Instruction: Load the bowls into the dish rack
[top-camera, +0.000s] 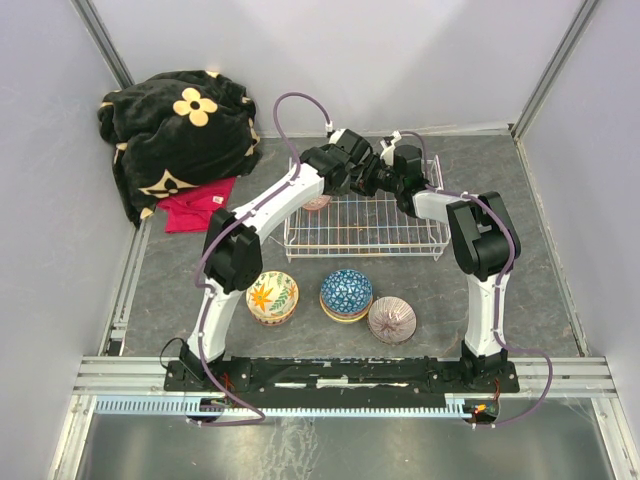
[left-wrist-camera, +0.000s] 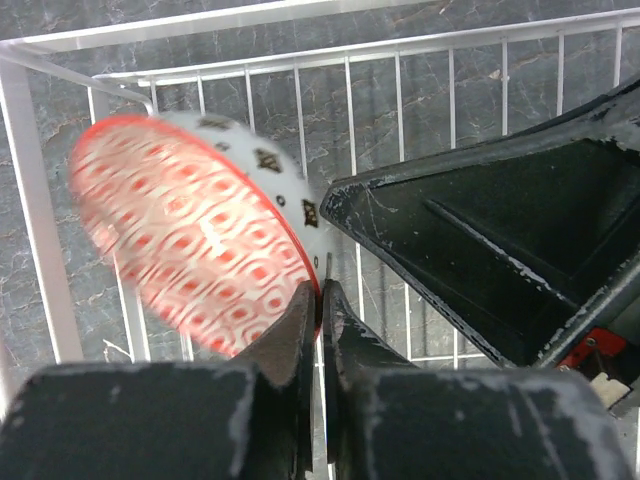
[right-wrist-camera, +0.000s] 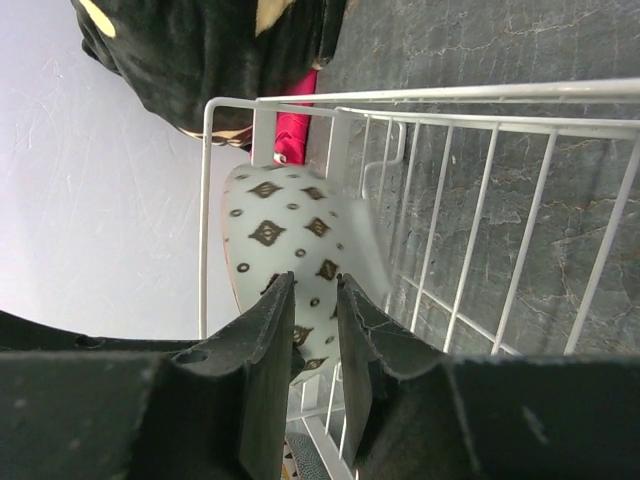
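A bowl with a red-patterned inside (left-wrist-camera: 190, 225) and a white, dark-diamond outside (right-wrist-camera: 290, 235) is tilted on edge at the rack's left end. My left gripper is shut on its rim. In the top view only a sliver of this bowl (top-camera: 317, 202) shows below the left arm. My right gripper is beside the bowl's outer face, its fingers part open; nothing clearly sits between them. The white wire dish rack (top-camera: 370, 248) lies under both grippers. In front stand a floral bowl (top-camera: 272, 296), a blue patterned bowl (top-camera: 347, 292) on others, and a ribbed pinkish bowl (top-camera: 392, 319).
A dark flowered cushion (top-camera: 180, 130) and a red cloth (top-camera: 197, 206) lie at the back left. Most of the rack's middle and front shows empty. Grey floor to the right is clear. The two grippers are very close together.
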